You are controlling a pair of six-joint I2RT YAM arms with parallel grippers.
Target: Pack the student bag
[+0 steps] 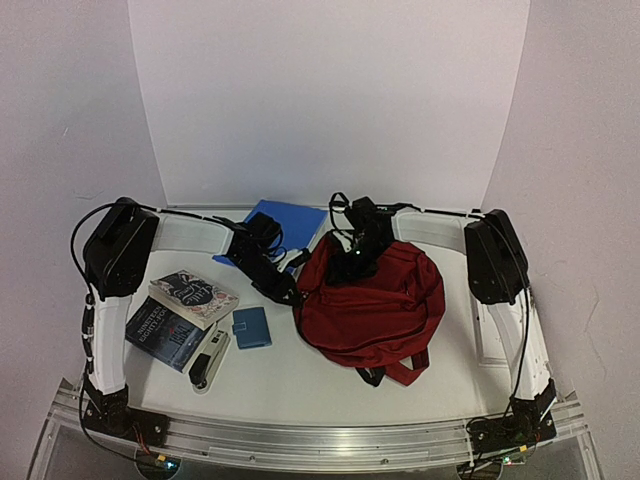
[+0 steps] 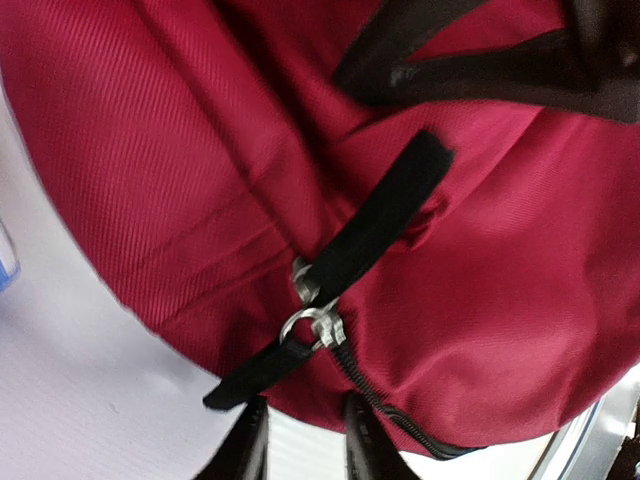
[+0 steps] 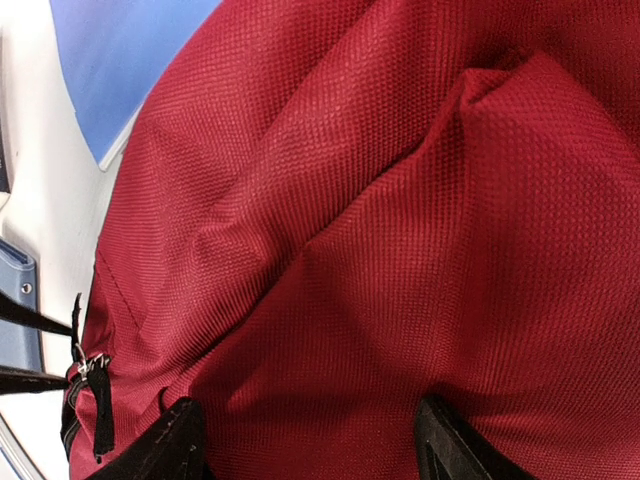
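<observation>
The red bag (image 1: 370,315) lies on the table right of centre. My left gripper (image 1: 298,299) is at its left edge, close to the zipper pull (image 2: 318,325). In the left wrist view, the black pull tab (image 2: 380,215) lies over red cloth, beyond the open fingers (image 2: 368,440). Over the upper left part of the bag is my right gripper (image 1: 340,275). Its fingers (image 3: 440,440) stand wide apart above folded red fabric; whether they touch it, I cannot tell. The bag's inside is hidden.
Left lie two books (image 1: 193,298) (image 1: 165,335), a stapler (image 1: 208,362) and a blue wallet-like notebook (image 1: 251,328). A blue folder (image 1: 288,228) is behind the left arm. At the far right, a flat white rectangular object is partly covered by the arm. The front middle is clear.
</observation>
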